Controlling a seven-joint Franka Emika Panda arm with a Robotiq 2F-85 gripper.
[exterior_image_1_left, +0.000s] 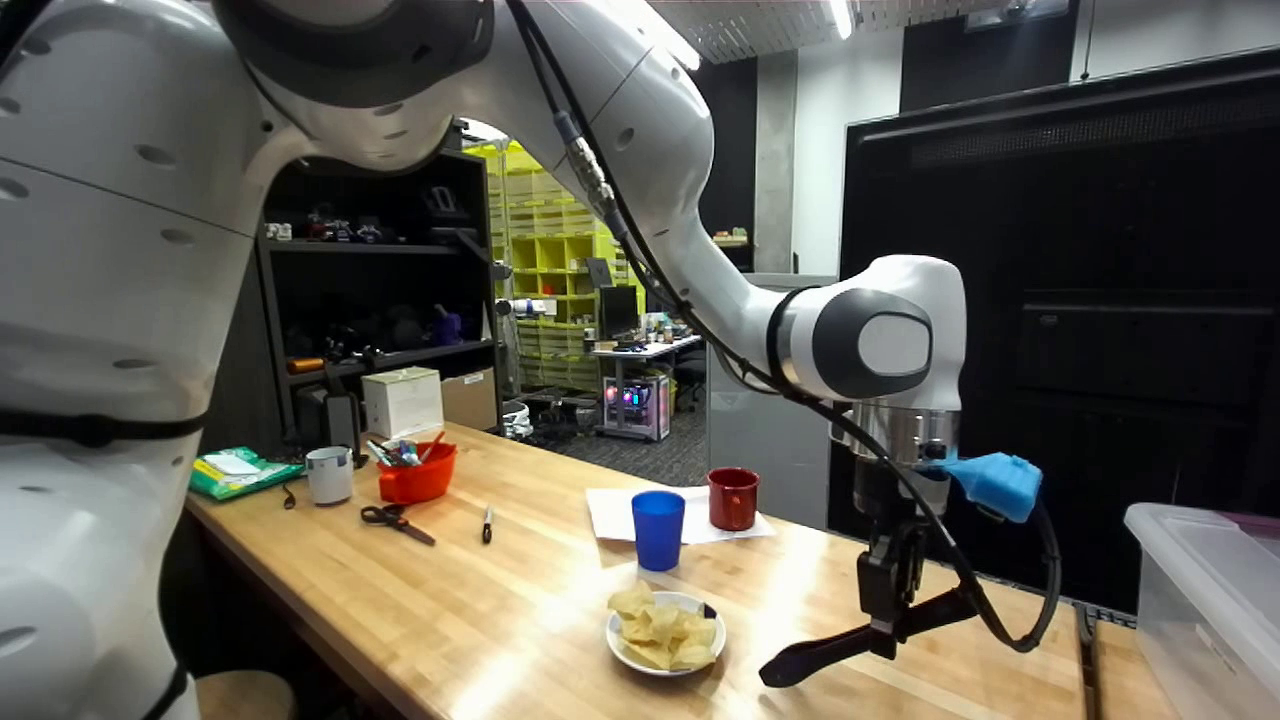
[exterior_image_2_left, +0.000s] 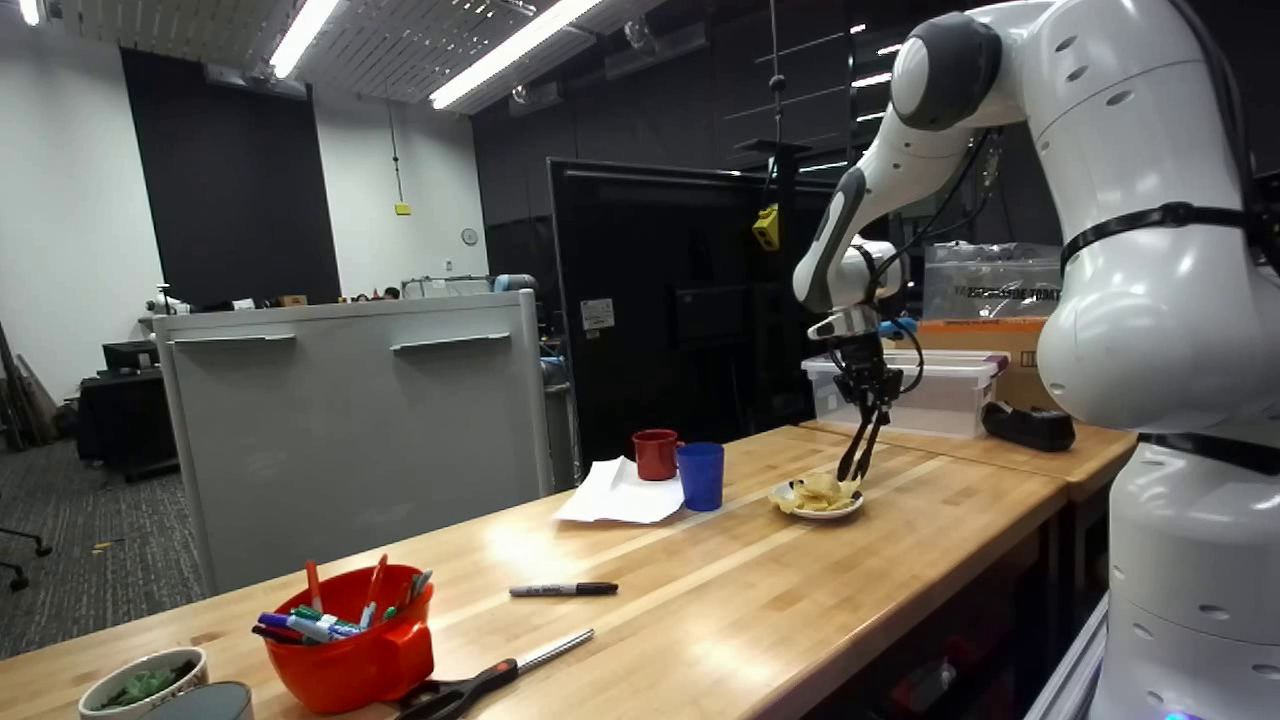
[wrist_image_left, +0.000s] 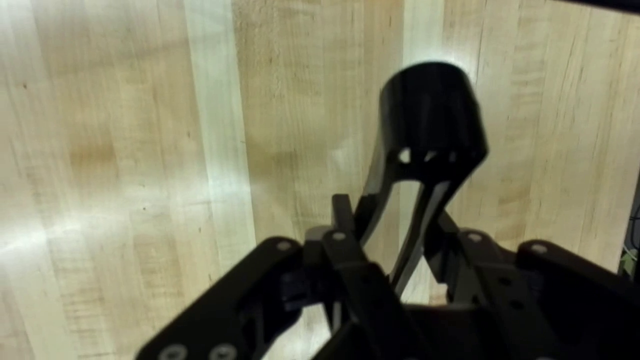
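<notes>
Black tongs (exterior_image_1_left: 828, 654) are gripped in my gripper (exterior_image_1_left: 885, 642), which hangs over the right part of the table. One end of the tongs slants down and to the left in exterior view 1, apart from the plate, while the other rises to the right. In the wrist view the tongs' rounded black end (wrist_image_left: 432, 114) lies beyond my gripper, with two arms running back between the fingers. Yellow chips (exterior_image_1_left: 660, 630) fill a small white plate (exterior_image_1_left: 642, 661) to the left of the tongs. Whether the tongs' tips touch each other cannot be made out.
A blue cup (exterior_image_1_left: 657, 530) and a red mug (exterior_image_1_left: 733, 498) stand behind the plate by white paper (exterior_image_1_left: 612, 514). Scissors (exterior_image_1_left: 396, 522), a marker (exterior_image_1_left: 487, 524) and a red pen container (exterior_image_1_left: 417, 474) lie farther left. A clear bin (exterior_image_1_left: 1200, 600) borders the right.
</notes>
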